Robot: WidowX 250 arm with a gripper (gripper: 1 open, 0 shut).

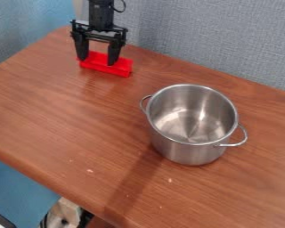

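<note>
A black gripper (97, 50) hangs at the back left of the table, open, its fingers down at a red rectangular block (118, 69) that lies on the wooden tabletop; whether they touch the block I cannot tell. A steel pot (191, 125) with two side handles stands right of centre, apart from the gripper and block.
The wooden table (68, 125) has bare space at the left and front. A grey textured wall (216, 40) runs along the back, with a blue wall at the far left. Some objects at the lower left, below the table edge, are unclear.
</note>
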